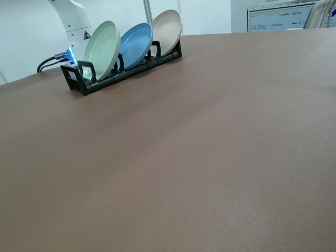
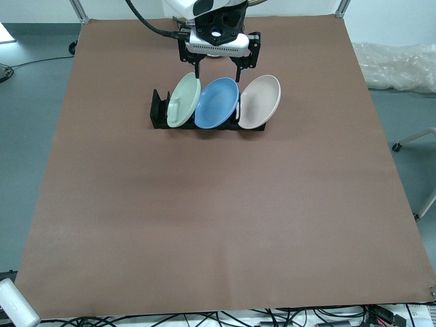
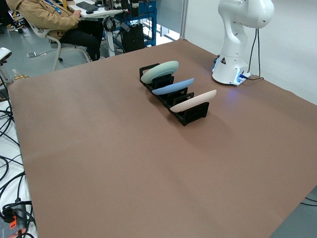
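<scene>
A black rack (image 2: 159, 116) holds three plates leaning in a row: a pale green plate (image 2: 182, 102), a blue plate (image 2: 216, 103) and a white plate (image 2: 259, 102); the top view shows them side by side in the rack (image 1: 79, 84). My black gripper (image 2: 216, 71) hangs just above and behind the rack in the left view, its two fingers apart with nothing seen between them. It does not show in the top or right views.
The brown table (image 2: 218, 211) is clear in front of and around the rack. The white robot base (image 3: 228, 69) stands at the table's edge behind the rack, with cables beside it. Cables run along the near edge.
</scene>
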